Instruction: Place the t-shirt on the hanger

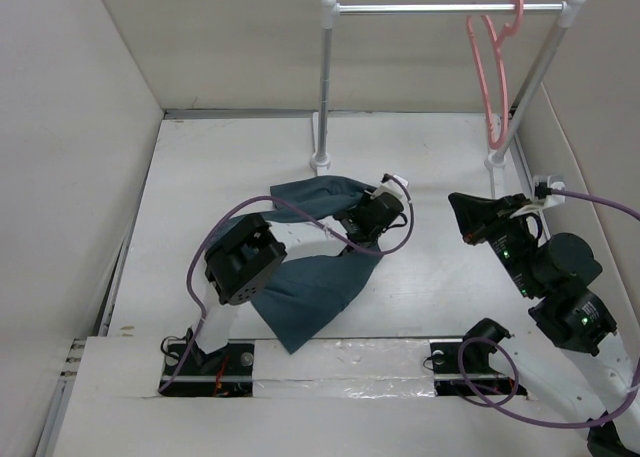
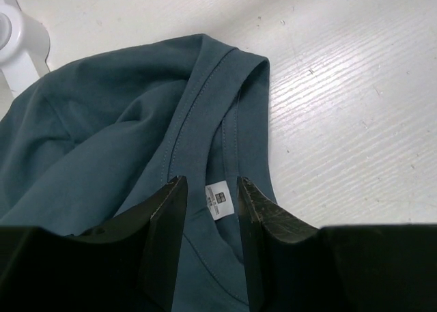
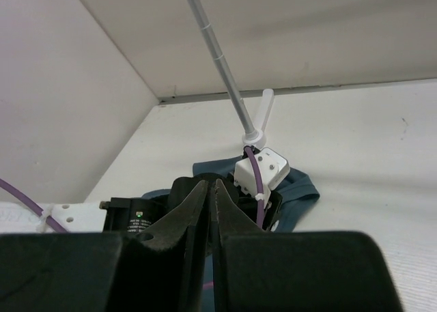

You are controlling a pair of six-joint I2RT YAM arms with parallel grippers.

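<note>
The dark teal t-shirt [image 1: 310,297] lies crumpled on the white floor of the workspace. My left gripper is over it, fingers part open on either side of a small white label [image 2: 219,199] by a folded hem. In the top view the left arm hides that part of the shirt. My right gripper is shut, with nothing visible between its fingers, raised at the right of the workspace, apart from the shirt. A pink hanger [image 1: 498,87] hangs at the right end of the rack's rail [image 1: 430,9].
The rack's left post [image 1: 325,87] stands on a foot [image 3: 253,138] just behind the shirt. Walls close the left, back and right. Bare floor lies left and right of the shirt. Purple cables loop over both arms.
</note>
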